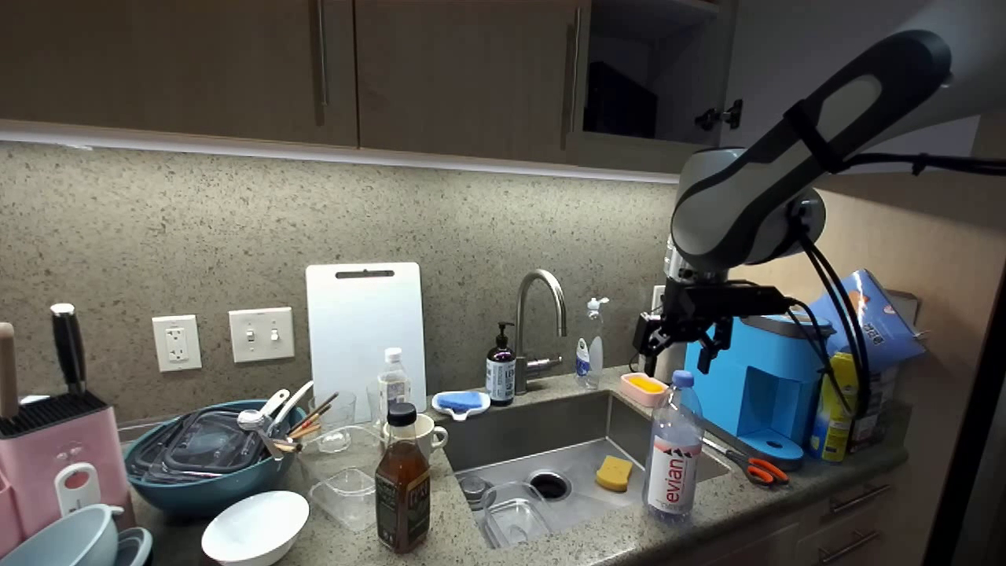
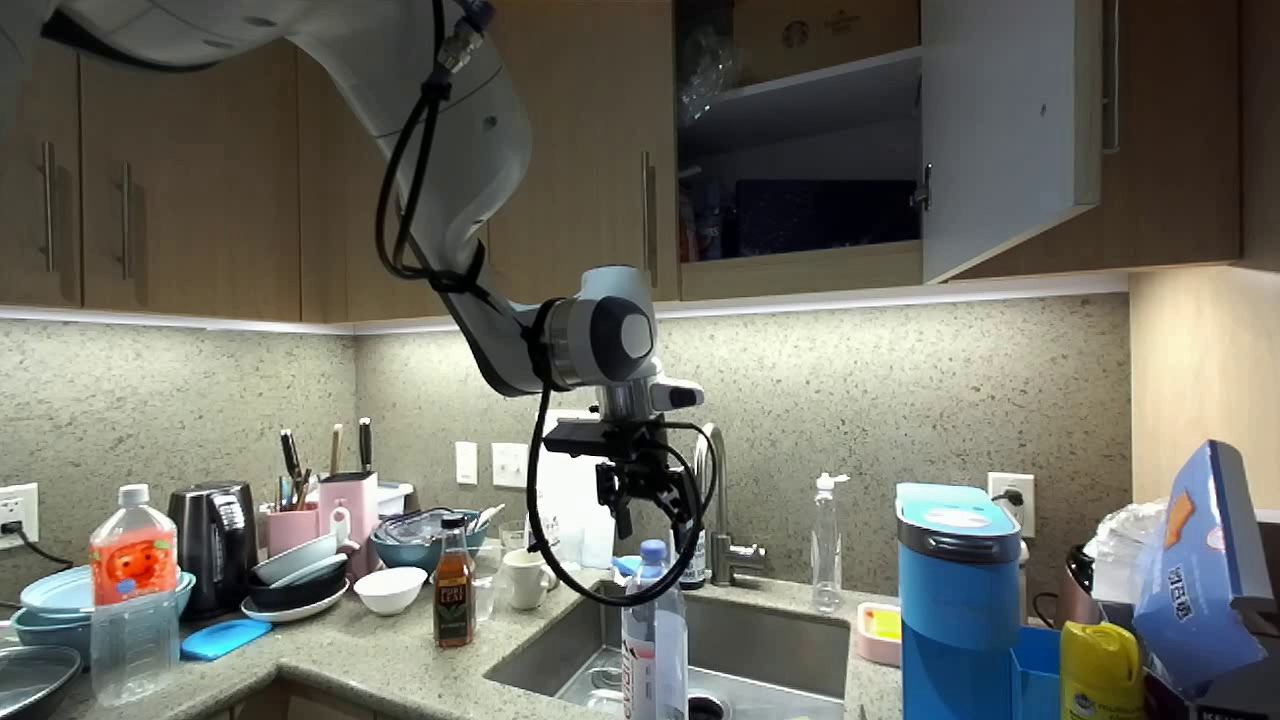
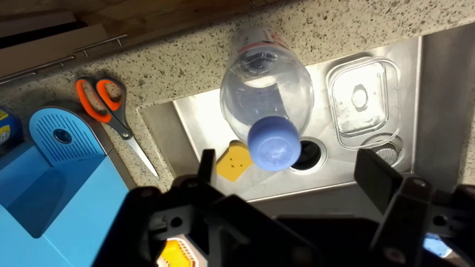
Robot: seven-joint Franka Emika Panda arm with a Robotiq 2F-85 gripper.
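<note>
A clear Evian bottle [image 1: 673,467] with a blue cap stands upright on the counter at the sink's front edge. From above, the wrist view shows its blue cap [image 3: 274,143] lying between the lines of my two fingers, nearer the counter's front than the fingertips. My gripper is open and holds nothing; its fingers [image 3: 380,180] are spread wide. In exterior view 1 the gripper [image 1: 681,354] hangs just above cap height, apart from the bottle. The second exterior view has the bottle's cap [image 2: 653,551] below the gripper, partly behind a hanging cable.
A steel sink [image 1: 528,415] holds a yellow sponge [image 1: 614,473] and a clear container [image 1: 515,515]. Right of the bottle are orange-handled scissors [image 1: 761,468] and a blue coffee machine [image 1: 754,377]. A tea bottle [image 1: 402,481] stands on the left. Above, a cabinet door [image 2: 1014,132] hangs open.
</note>
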